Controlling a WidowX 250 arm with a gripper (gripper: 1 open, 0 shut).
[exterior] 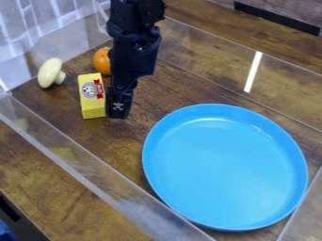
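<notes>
My black gripper (pixel 120 102) reaches down from the top of the camera view with its fingers open, low over the wooden surface just right of a yellow box (pixel 92 95) with a red-and-white label. The box stands at the left; I cannot tell whether a finger touches it. An orange round object (pixel 104 58) is partly hidden behind the arm. A pale oval item (pixel 51 72) lies at the upper left.
A large blue plate (pixel 224 168) fills the lower right. The wooden surface is clear at the upper right and lower left. Transparent walls run along the left and lower edges.
</notes>
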